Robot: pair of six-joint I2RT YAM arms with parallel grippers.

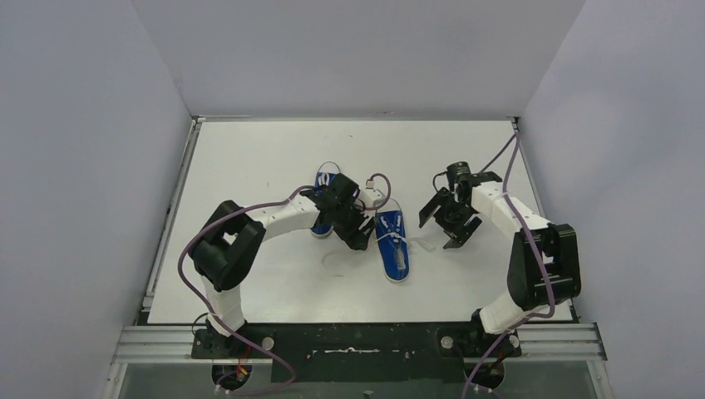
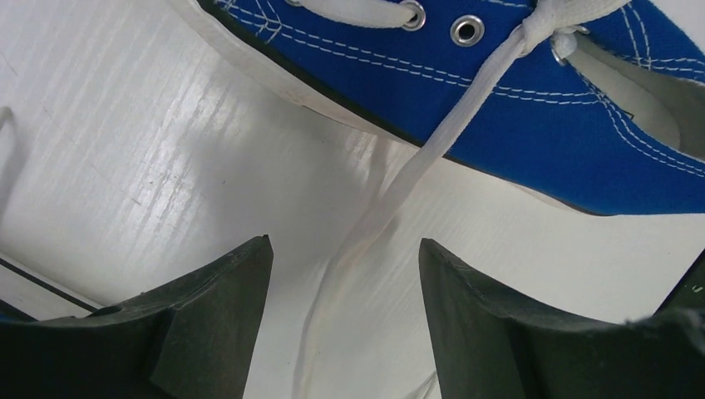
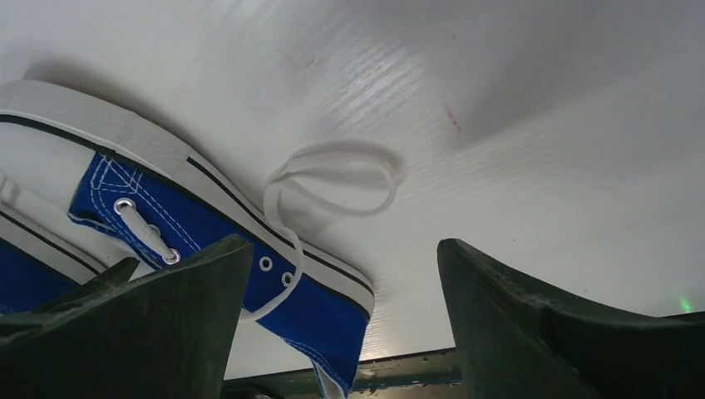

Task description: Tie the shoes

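Observation:
The blue shoe lies mid-table with its white lace tied across it. In the left wrist view the lace runs from a knot down between the open fingers of my left gripper, gripping nothing. My right gripper stands open above the table right of the shoe; a lace loop lies loose beside the shoe in the right wrist view. The second shoe is partly hidden behind my left arm.
White table is bordered by walls at sides and back. Free room lies at the back and front.

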